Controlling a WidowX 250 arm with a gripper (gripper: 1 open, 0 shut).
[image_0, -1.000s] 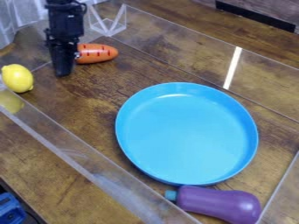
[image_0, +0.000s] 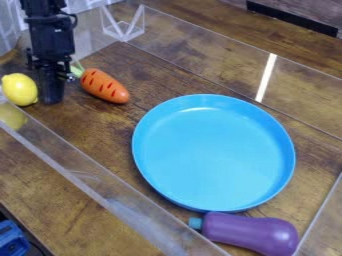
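The black gripper (image_0: 51, 88) is low at the upper left, its fingertips just right of a yellow lemon (image_0: 19, 88) and left of an orange toy carrot (image_0: 104, 86) with a pale green top. It looks shut, with nothing visible between its fingers, though the tips are small and dark. A large blue plate (image_0: 213, 153) lies at the right of centre, and a purple toy eggplant (image_0: 250, 234) lies below it at the bottom right.
Clear plastic walls border the wooden work surface (image_0: 100, 140). A blue object (image_0: 10, 239) sits at the lower left outside the near wall. The area between carrot and plate is bare.
The gripper has moved left and down toward the lemon. The carrot has turned from nearly level to slanting, its tip now pointing down to the right.
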